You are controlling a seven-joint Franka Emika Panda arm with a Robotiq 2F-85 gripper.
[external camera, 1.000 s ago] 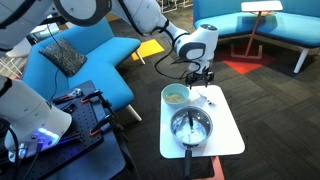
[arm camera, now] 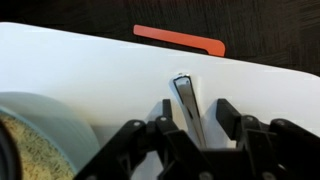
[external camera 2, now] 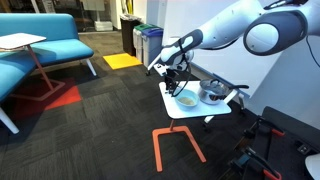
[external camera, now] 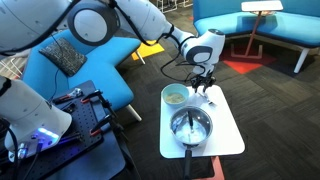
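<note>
A slim silver utensil handle (arm camera: 186,92) lies on the white tabletop (arm camera: 250,90) in the wrist view. The dark fingers of my gripper stand either side of it, with white table showing in the gaps. My gripper (external camera: 202,84) is low over the table's far part in exterior view 1. The utensil's lower end is hidden by the gripper body. A pale green bowl (external camera: 174,96) with tan contents sits just left of the gripper, also in the wrist view as a bowl rim (arm camera: 62,122).
A metal pot (external camera: 204,132) with a long dark handle (external camera: 187,165) stands at the table's near side. The right part of the tabletop (external camera: 226,135) is clear. An orange-red table leg part (arm camera: 180,38) shows beyond the edge.
My gripper has come down a little toward the tabletop beside the bowl. Bowl and pot have stayed in place.
</note>
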